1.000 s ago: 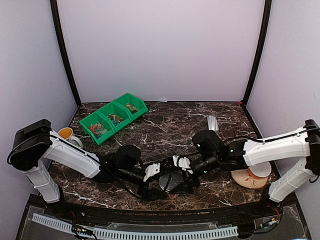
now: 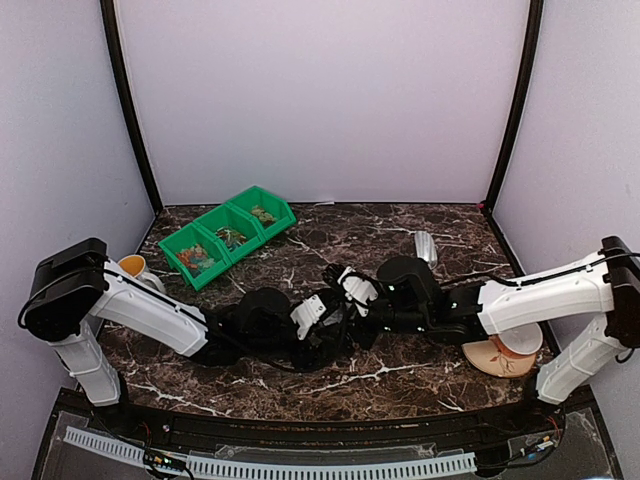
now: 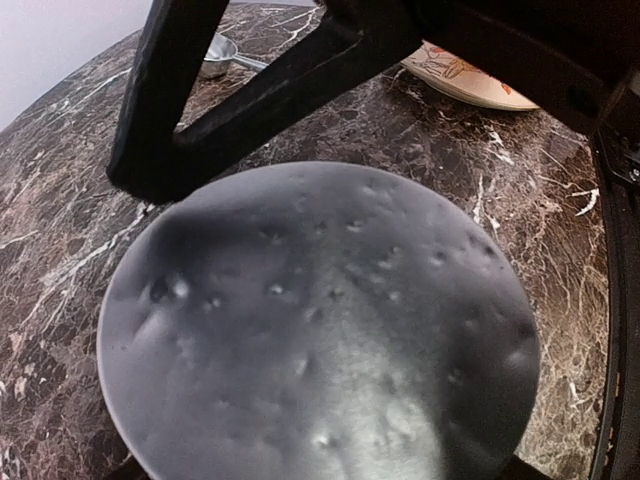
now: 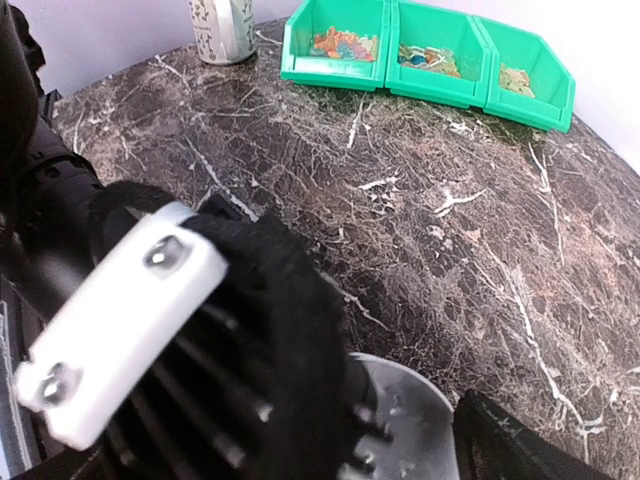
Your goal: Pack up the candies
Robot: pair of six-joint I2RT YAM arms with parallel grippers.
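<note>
A round grey metal tin (image 3: 320,330), its flat face dented, fills the lower middle of the left wrist view. My left gripper (image 2: 314,350) is shut on it, though the tin hides the fingers in that view. Close on the right stands my right gripper (image 2: 348,312), open beside the tin; the two grippers overlap from above and nearly hide it. Part of the tin's face (image 4: 412,425) shows behind black gripper parts in the right wrist view. Candies (image 4: 345,44) lie in the green three-part bin (image 2: 220,264) at the back left.
A white mug (image 2: 140,272) with an orange inside stands at the left. The metal scoop (image 2: 425,247) lies at the back right. Near the right arm sits a round plate (image 2: 485,360) with a white-and-orange bowl (image 2: 520,340). The back middle of the marble table is clear.
Both grippers have moved slightly away from the front edge and closer together. The tin's round face, visible between them earlier from above, is now mostly covered. The bin has not moved.
</note>
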